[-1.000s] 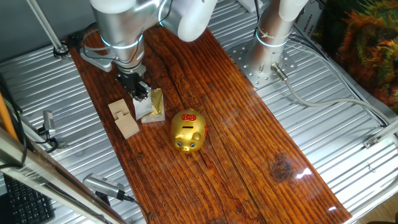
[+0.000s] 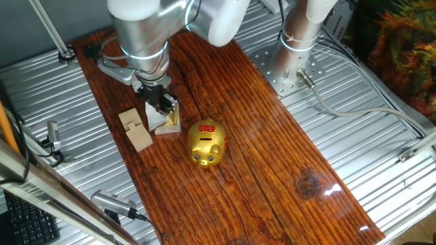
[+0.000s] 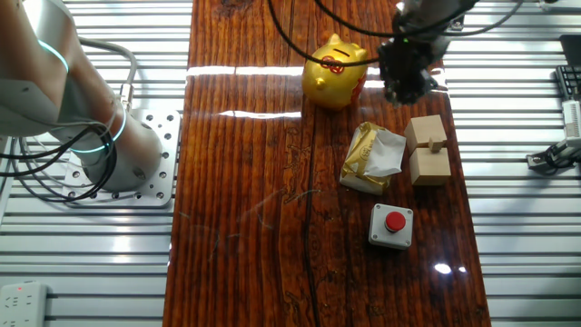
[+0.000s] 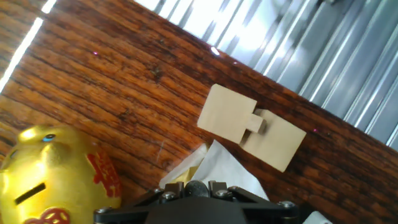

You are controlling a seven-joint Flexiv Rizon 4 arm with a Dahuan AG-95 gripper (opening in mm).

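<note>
My gripper point(image 2: 163, 103) hangs near a small white and gold packet point(image 2: 173, 126), overlapping its upper edge in exterior view 1. In exterior view 2 the dark, blurred gripper point(image 3: 408, 77) appears apart from the packet point(image 3: 368, 171). At the bottom of the wrist view the black fingers come close together around a dark round shape; whether they are shut, or hold it, is unclear. They cover part of the packet point(image 4: 227, 170). A gold piggy bank point(image 2: 206, 151) with red marks and a top slot stands to one side. Two pale blocks point(image 4: 227, 114) sit joined by a small piece.
A grey box with a red button point(image 3: 394, 222) is on the wooden table point(image 3: 245, 245), near the packet. Dark cables point(image 3: 300, 50) cross above the piggy bank. Much of the table's front right in exterior view 1 is clear point(image 2: 272, 184).
Over the last second or so my gripper has moved right in exterior view 1, farther over the packet's edge. Compared with about a second ago, it has shifted only slightly. The packet, piggy bank and blocks stay put.
</note>
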